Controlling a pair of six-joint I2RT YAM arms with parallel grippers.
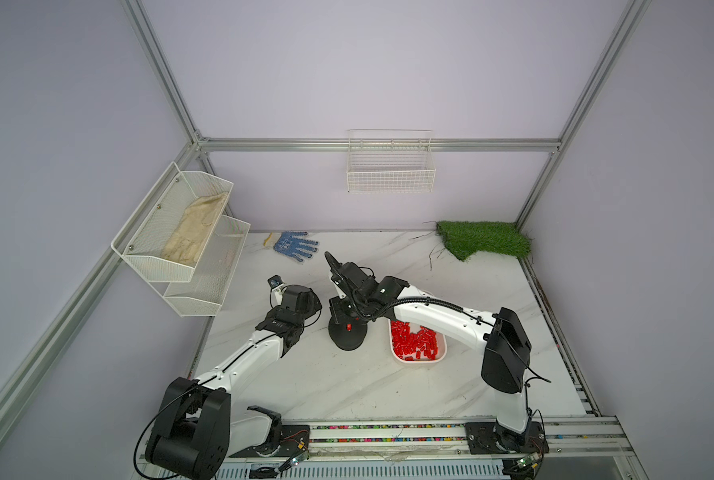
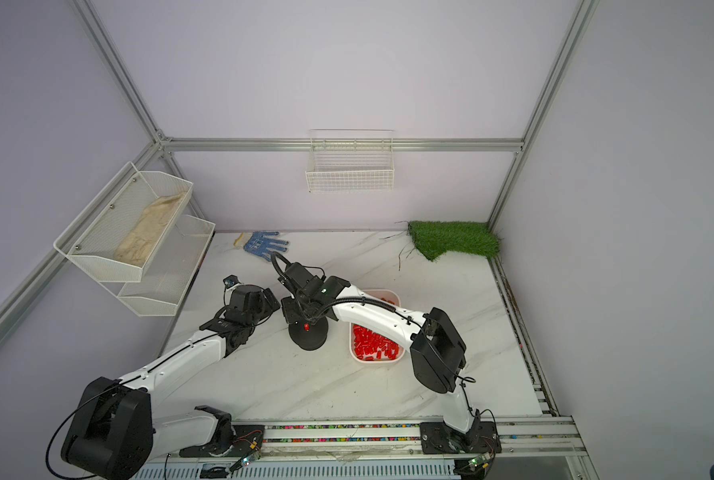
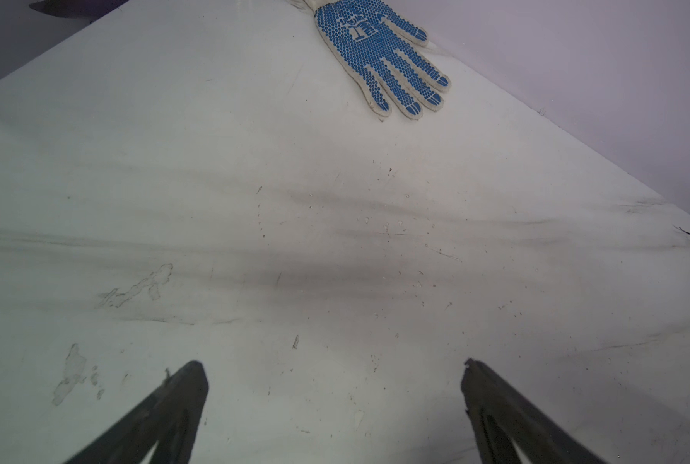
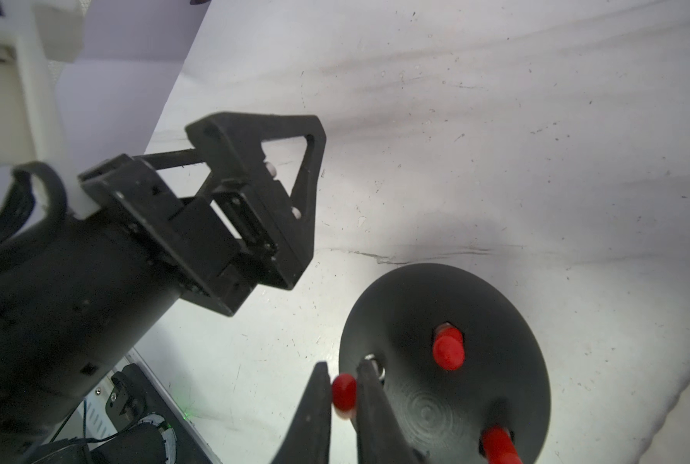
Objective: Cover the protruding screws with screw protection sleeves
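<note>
The black round base (image 4: 468, 301) lies on the table, partly under my right arm in both top views. In the right wrist view two red sleeves stand on it, one sleeve (image 4: 448, 348) in the middle and another (image 4: 502, 446) lower down. A bare metal screw (image 4: 373, 363) shows near its left edge. My right gripper is shut on a red sleeve (image 4: 343, 391) beside that screw; the exact height above the base cannot be told. In the left wrist view my left gripper is open, its fingers wide apart over bare table.
A white bin (image 1: 442, 358) of red sleeves (image 1: 414, 342) stands right of the base. The left gripper's body (image 4: 260, 208) is close to the base's upper left. A blue glove (image 1: 294, 245) and green turf (image 1: 482, 239) lie at the back. The front of the table is clear.
</note>
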